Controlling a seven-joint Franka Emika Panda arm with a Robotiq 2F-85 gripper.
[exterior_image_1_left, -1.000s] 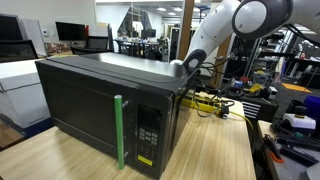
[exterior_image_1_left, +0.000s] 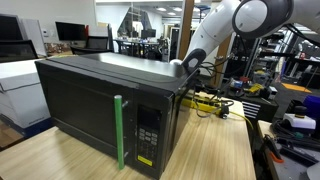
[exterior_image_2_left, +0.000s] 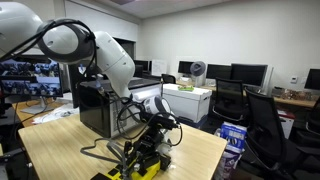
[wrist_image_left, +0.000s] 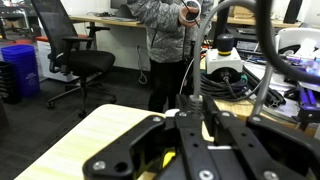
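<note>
At the bottom of the wrist view my gripper points out over the wooden table's edge. Its dark fingers sit close together, shut; what lies between them cannot be made out. A thin grey loop (wrist_image_left: 209, 28) rises right by the fingertips, and I cannot tell whether they grip it. A black microwave (exterior_image_1_left: 100, 103) stands on the table with its door closed and a green strip (exterior_image_1_left: 119, 135) down the door's edge. In exterior view 1 the arm (exterior_image_1_left: 212, 38) reaches down behind the microwave's right end, where cables and the microwave obscure the fingers.
Bare wood of the table (exterior_image_2_left: 55, 140) lies in front of the microwave. Black cables and yellow parts (exterior_image_2_left: 150, 172) surround the wrist. Office chairs (exterior_image_2_left: 270, 125) stand beyond the table. A person in a grey jacket (wrist_image_left: 170, 45) stands past the table in the wrist view.
Beside the microwave's right end, the wrist and its cables have stayed in place. The microwave has not moved.
</note>
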